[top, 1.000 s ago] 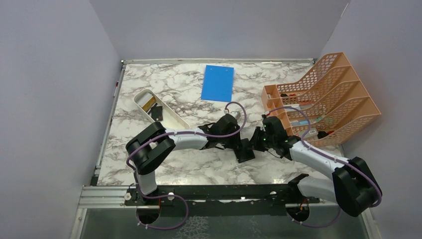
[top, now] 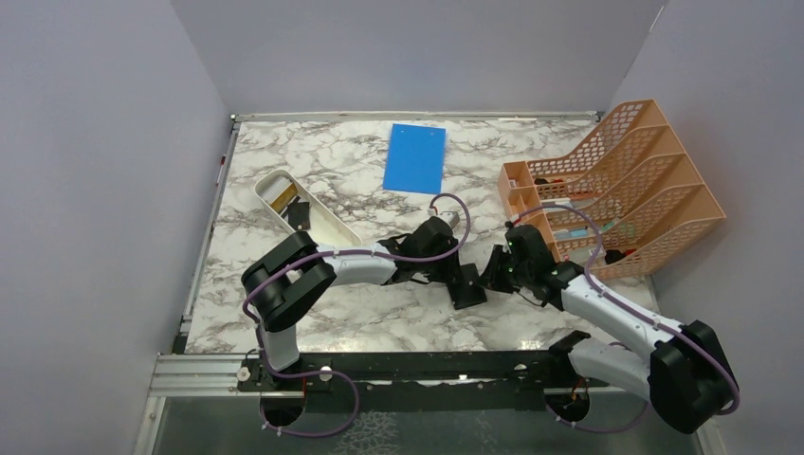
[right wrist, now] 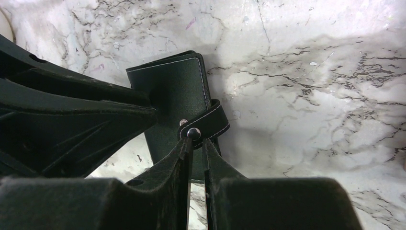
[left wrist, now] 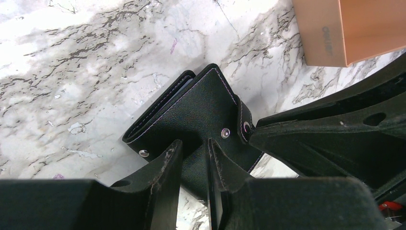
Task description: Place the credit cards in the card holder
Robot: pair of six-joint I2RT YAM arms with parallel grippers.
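Note:
The black leather card holder (top: pixel 467 290) lies flat on the marble table, its strap (right wrist: pixel 210 122) folded over the right edge with a metal snap. In the left wrist view the card holder (left wrist: pixel 191 110) shows a slightly gaping upper edge. My left gripper is over its left part, fingers apart by a narrow gap, nothing seen between them. At the strap side, my right gripper has its fingertips close to the snap, a slim gap between them. Whether they touch the strap is unclear. No credit card can be made out clearly.
A cream tray (top: pixel 327 227) with a black item and a yellowish item stands at the left. A blue sheet (top: pixel 414 157) lies at the back. The orange compartment rack (top: pixel 654 180) fills the right side. Both grippers are close together over the holder.
My right arm has shifted slightly right and toward the front, drawing its gripper a little away from the left one. The left arm and the card holder look almost unchanged.

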